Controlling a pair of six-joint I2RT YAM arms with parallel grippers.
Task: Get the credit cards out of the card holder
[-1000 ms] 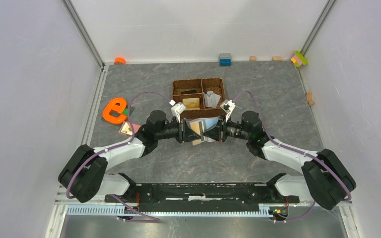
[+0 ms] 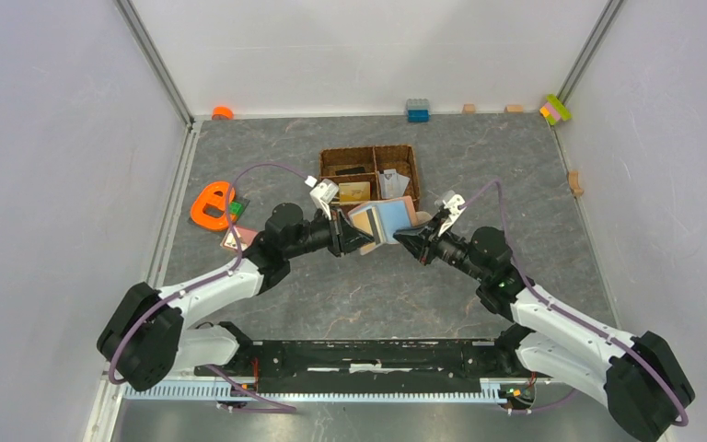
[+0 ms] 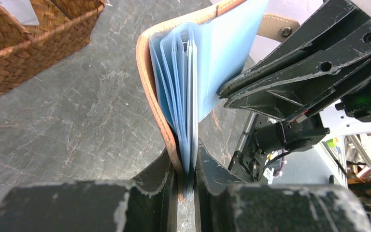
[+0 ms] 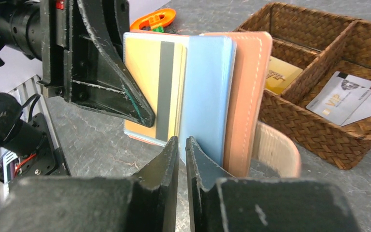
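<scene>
The card holder (image 2: 394, 217) is spread open between my two grippers, above the table and in front of the basket. It has a tan cover (image 4: 244, 106) and several pale blue sleeves (image 3: 178, 82). In the right wrist view a yellow card (image 4: 145, 72) with a dark stripe faces me on its left side. My left gripper has its fingers closed on one end of the holder. My right gripper is shut on the lower edge of a blue sleeve; its grasp is partly hidden. Whether a card is also pinched there cannot be seen.
Behind the holder stands a woven divided basket (image 4: 309, 41). Inside are a yellow card (image 4: 281, 75) and pale cards (image 4: 340, 99) in separate compartments. An orange letter toy (image 2: 210, 204) and a pinkish card (image 2: 237, 238) lie at the left. The table's front is clear.
My right gripper has moved to the right, away from the left one, with the sleeve. The holder has spread wider, showing more blue and its tan cover. My left gripper has risen and moved slightly toward the back.
</scene>
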